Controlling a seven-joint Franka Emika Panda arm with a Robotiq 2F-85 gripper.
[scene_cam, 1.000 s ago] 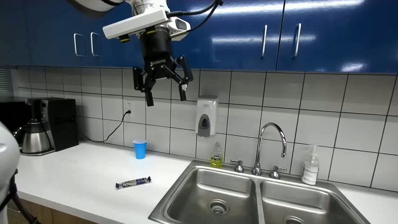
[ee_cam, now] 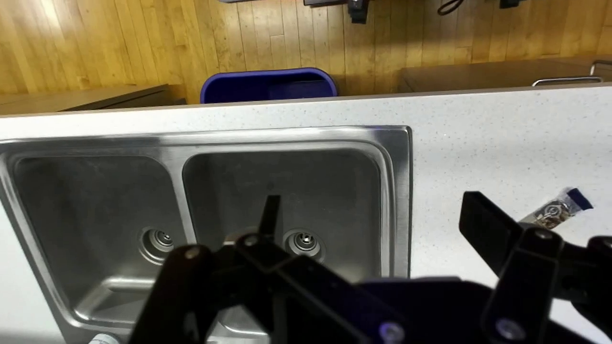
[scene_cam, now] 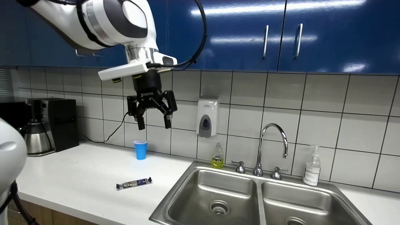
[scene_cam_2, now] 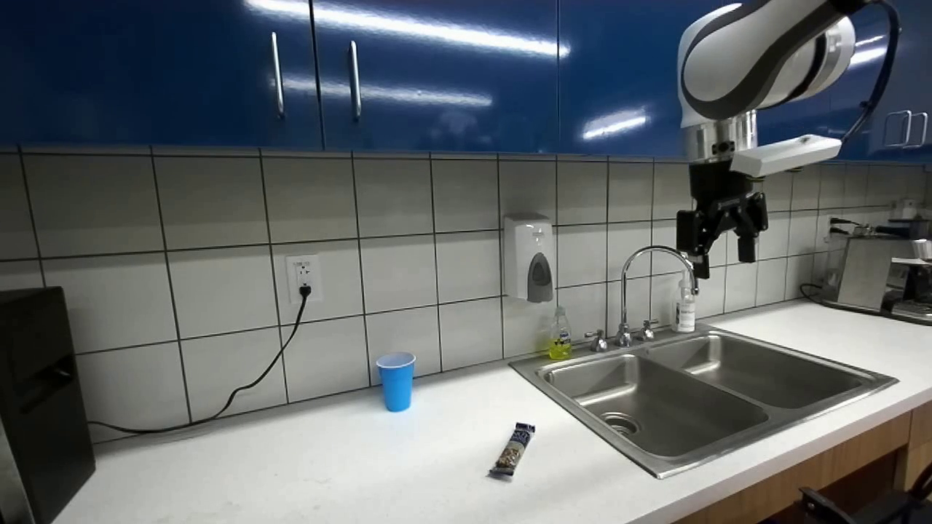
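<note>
My gripper hangs open well above the counter, with nothing between its spread fingers. In exterior view 2 the gripper appears in front of the faucet side of the sink. A wrapped snack bar lies flat on the white counter, left of the sink; in the wrist view the same bar shows at the right, partly behind a finger. Toward the wall, a blue cup stands upright; exterior view 2 has the cup left of the bar, apart from it.
A double steel sink with a tall faucet takes up the right side. A yellow soap bottle and a white pump bottle stand behind it. At the far left is a coffee maker. Counter around the bar is clear.
The arm has come down, and my gripper has shifted slightly left in exterior view 1. It remains open. The bar and cup have stayed in place.
</note>
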